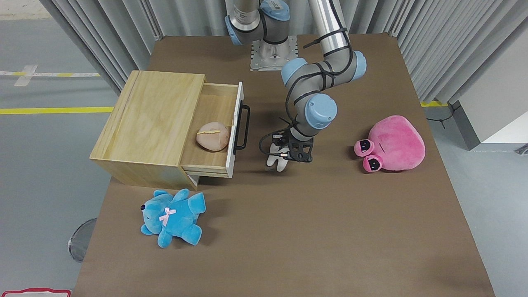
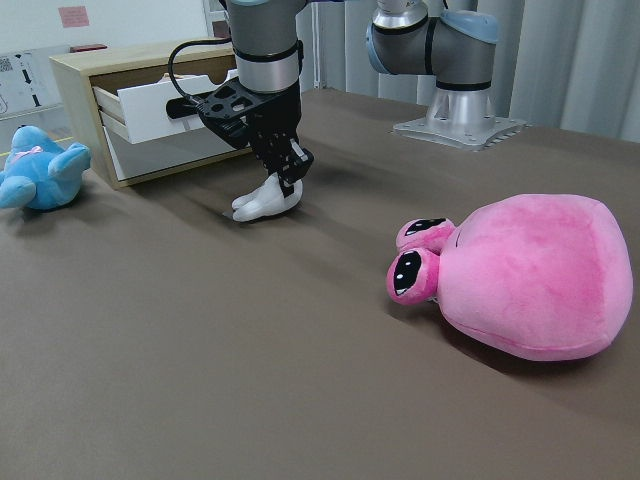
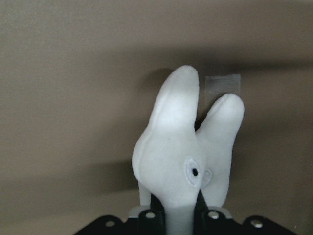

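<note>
My gripper point(image 1: 289, 151) is low over the table, right of the open drawer, shut on a white plush toy point(image 1: 277, 161). In the left view the toy point(image 2: 262, 200) hangs under the gripper point(image 2: 285, 172), close to the table surface. In the wrist view the toy point(image 3: 168, 152) has two long white lobes and a stitched eye, pinched between the dark fingers; a small clear patch lies on the table beside it. The wooden drawer unit point(image 1: 143, 119) has its drawer out, holding a tan round plush point(image 1: 213, 136).
A blue bear plush point(image 1: 173, 218) lies below the drawer unit. A pink plush point(image 1: 396, 143) lies on the right. The black drawer handle point(image 1: 246, 126) juts toward my gripper. The near middle of the table is clear.
</note>
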